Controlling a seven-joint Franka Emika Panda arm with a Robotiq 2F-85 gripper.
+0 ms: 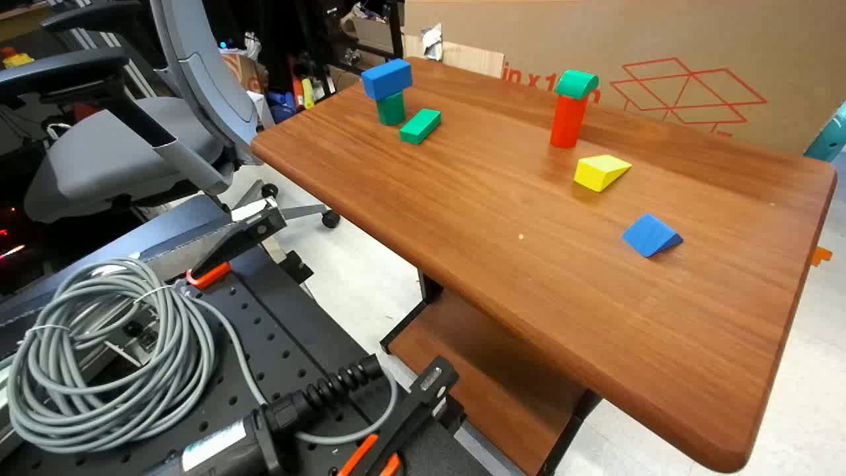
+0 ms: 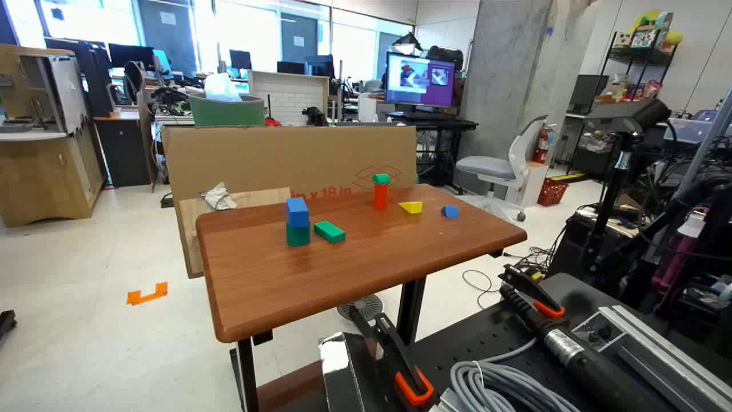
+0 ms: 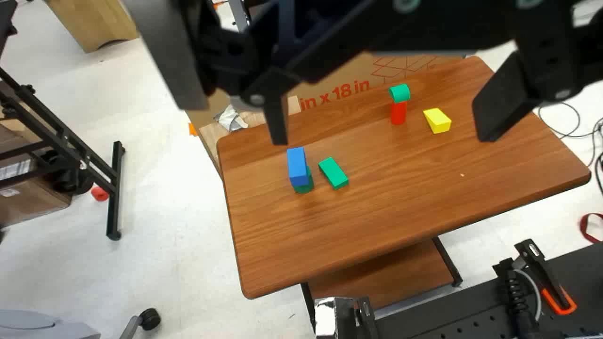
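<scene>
My gripper is open high above the table, its black fingers [image 3: 504,101] wide apart and nothing between them; neither exterior view shows it. A blue rectangular block [image 1: 386,79] rests on a green cylinder [image 1: 390,110]. Lying flat beside that stack is a green rectangular block [image 1: 420,126]. A red cylinder [image 1: 568,122] stands upright, capped by a green rounded block [image 1: 576,84]. Near it sits a yellow wedge [image 1: 602,172]. Closer to the table's right end in exterior view 1 is a blue triangular block [image 1: 652,235], hidden in the wrist view.
The wooden table [image 1: 507,285] has broad free room along its front and middle. Behind it leans a large cardboard sheet [image 2: 288,158]. A black bench [image 1: 262,309] with coiled grey cable [image 1: 111,357] and clamps stands close by, and a grey chair [image 1: 135,143] is near one end.
</scene>
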